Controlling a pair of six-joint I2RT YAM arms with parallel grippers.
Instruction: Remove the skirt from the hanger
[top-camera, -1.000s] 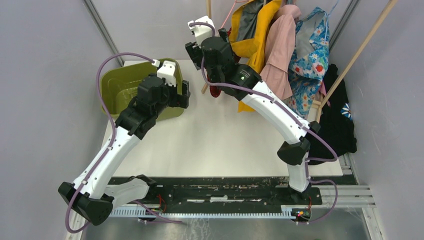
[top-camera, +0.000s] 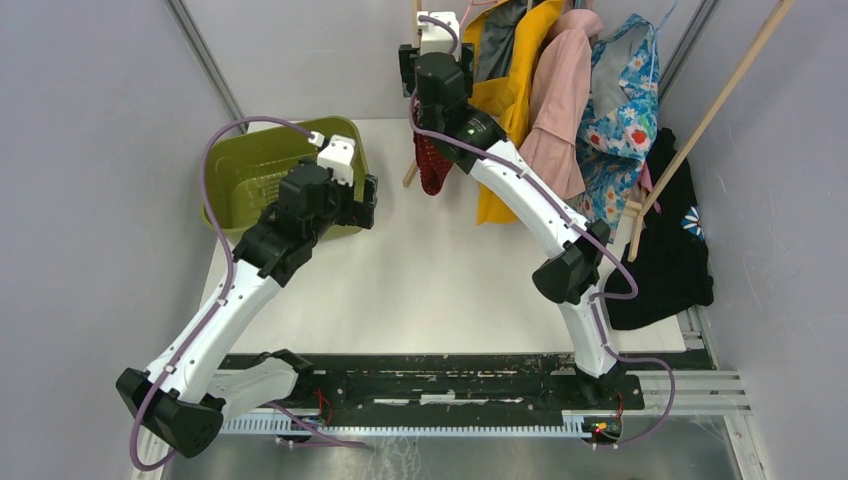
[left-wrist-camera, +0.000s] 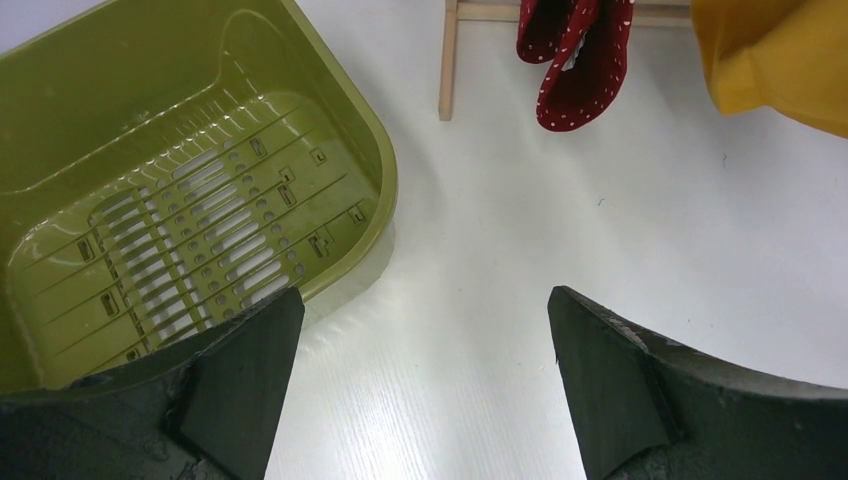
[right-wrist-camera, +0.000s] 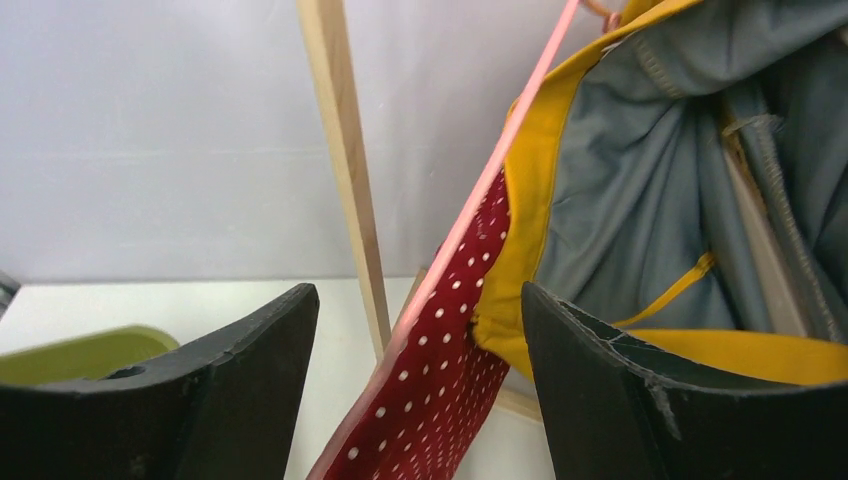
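Note:
A red polka-dot skirt hangs on a pink hanger at the left of the rack, partly hidden by the right arm in the top view; its lower folds (left-wrist-camera: 580, 70) show in the left wrist view. My right gripper faces skirt and hanger, its fingers apart on either side of the pink rod and red cloth; whether they touch cannot be told. My left gripper (top-camera: 356, 200) stands open over the front right rim of the green basket, with nothing between its fingers.
Yellow (top-camera: 500, 120), pink (top-camera: 560, 110) and blue floral (top-camera: 620, 110) garments hang rightward along the wooden rack (top-camera: 730, 85). A black cloth (top-camera: 660, 280) lies at the right. The green basket (top-camera: 235, 170) stands at back left; the middle of the table (top-camera: 420, 290) is clear.
My right gripper has moved up toward the back and slightly right, turning to point straighter at the hanging skirt. My left gripper has shifted slightly, down in the top view.

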